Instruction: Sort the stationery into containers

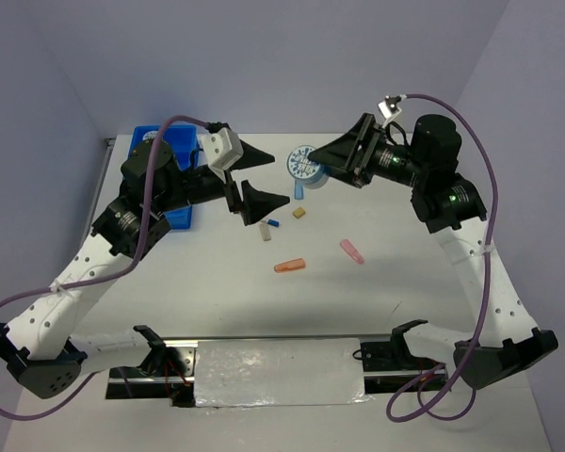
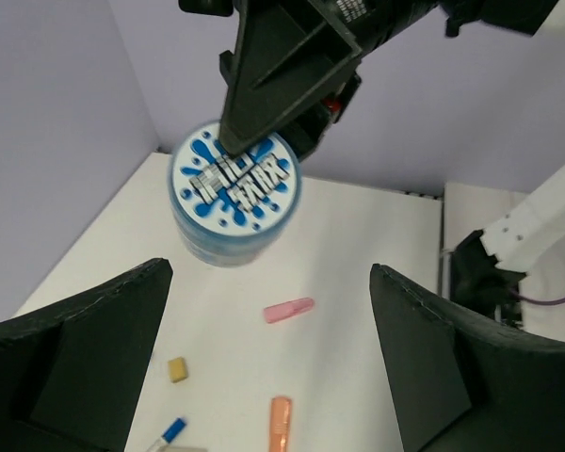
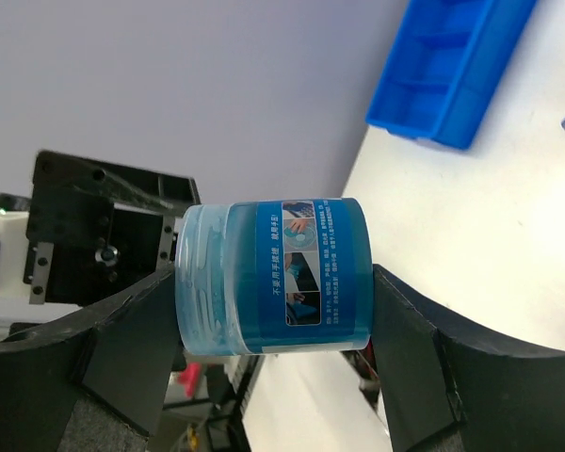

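Note:
A blue slime tub with a white printed lid hangs above the table, gripped by my right gripper; in the right wrist view its labelled side fills the space between the fingers. My left gripper stands open to its left, empty, with the tub beyond its fingertips in the left wrist view. On the table below lie a pink item, an orange item, a small yellow block, a blue item and a pale item.
A blue compartmented tray stands at the back left, partly hidden by my left arm; the right wrist view shows its dividers. The white table is clear at the front and right. Walls bound the sides and back.

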